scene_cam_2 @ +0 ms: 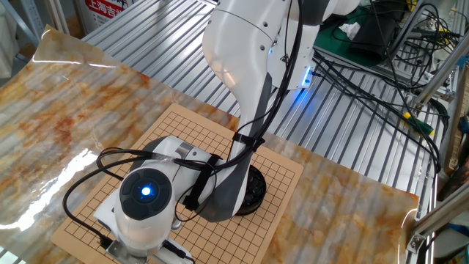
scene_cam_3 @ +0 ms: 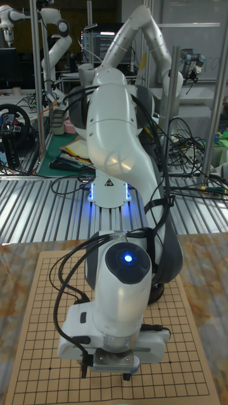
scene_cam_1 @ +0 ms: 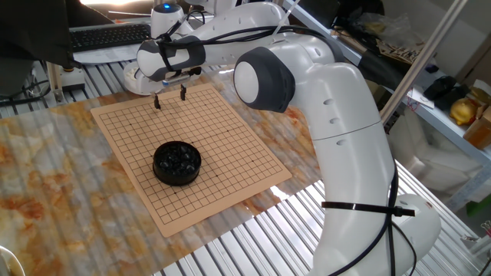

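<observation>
A round black bowl [scene_cam_1: 177, 164] filled with dark, shiny pieces rests on the gridded tan board [scene_cam_1: 230, 153]. Over the board's far end in exterior view 1 hangs my gripper [scene_cam_1: 170, 100], its two dark fingers well apart and nothing visible between them. It is open and clear of the bowl, which lies on the near side of it. From exterior view 2 the arm covers part of the bowl [scene_cam_2: 253, 192], and the fingers are hidden under the hand. Exterior view 3 shows only the bowl's edge [scene_cam_3: 156, 292] behind the arm; there the gripper [scene_cam_3: 106, 375] points down over the board.
The board lies on a marbled sheet [scene_cam_1: 61, 184] with free room to its left. Slatted metal table [scene_cam_1: 253, 249] shows beyond the sheet. A keyboard [scene_cam_1: 110, 36] sits past the far edge, and a shelf with clutter [scene_cam_1: 437, 115] stands right of the arm.
</observation>
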